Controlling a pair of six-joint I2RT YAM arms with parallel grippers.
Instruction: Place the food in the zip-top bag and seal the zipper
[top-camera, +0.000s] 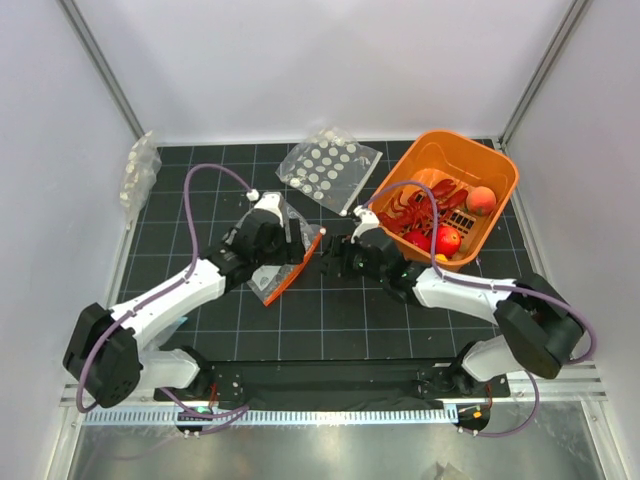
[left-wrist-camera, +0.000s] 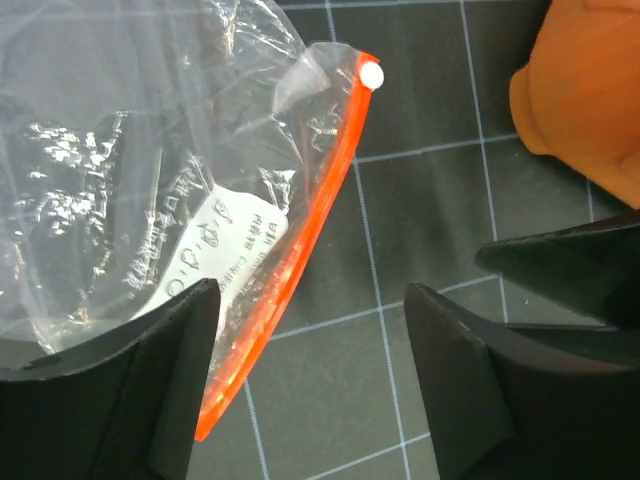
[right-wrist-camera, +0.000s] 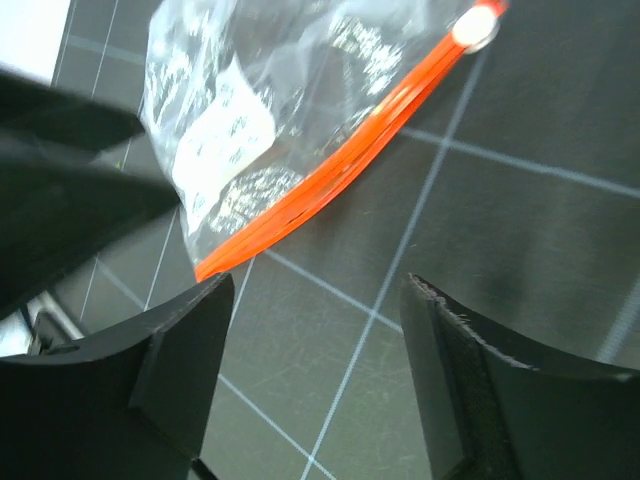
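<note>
A clear zip top bag with an orange zipper strip (top-camera: 290, 275) and white slider lies flat on the tiles, with a white label (left-wrist-camera: 215, 250). My left gripper (top-camera: 292, 240) hangs over the bag, its fingers apart and empty, either side of the zipper's lower end in the left wrist view. My right gripper (top-camera: 335, 255) is just right of the bag, fingers apart and empty, over bare tile beside the zipper in the right wrist view. The food, red lobster (top-camera: 420, 205), peach (top-camera: 481, 200) and red fruit (top-camera: 447, 241), sits in an orange basket (top-camera: 450, 150).
A spotted clear bag (top-camera: 328, 168) lies at the back middle, and another plastic bag (top-camera: 138, 178) is at the left edge. The back-left tiles and the tiles in front of the bag are free. White walls enclose the area.
</note>
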